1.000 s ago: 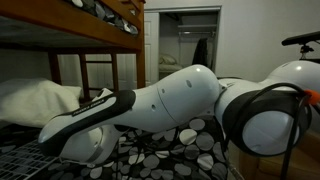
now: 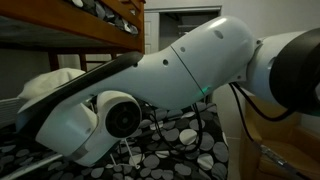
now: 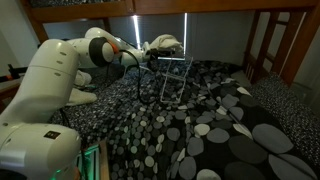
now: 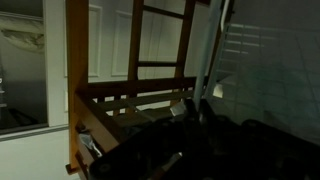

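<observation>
A white wire basket stands at the far end of the patterned bed. White cloth [image 3: 164,43] lies over its top; in the first exterior view the cloth [image 2: 50,82] is partly behind the arm. The basket's grid [image 4: 265,75] fills the right of the wrist view. A pale bar [image 4: 209,50] runs down to my dark gripper, which looks shut on it, though the dim light blurs the fingertips. In the second exterior view, my gripper is by the basket's top, too small to make out.
Dark patterned bedding [image 3: 220,130] spreads broadly in front of the basket. Wooden bunk-bed posts and rails [image 2: 95,25] stand close to the arm. A brown chair [image 2: 280,140] is at the right.
The arm has swung across the first exterior view, with its wrist nearer the camera. Less of the cloth shows, and the basket's wires at lower left are seen differently.
</observation>
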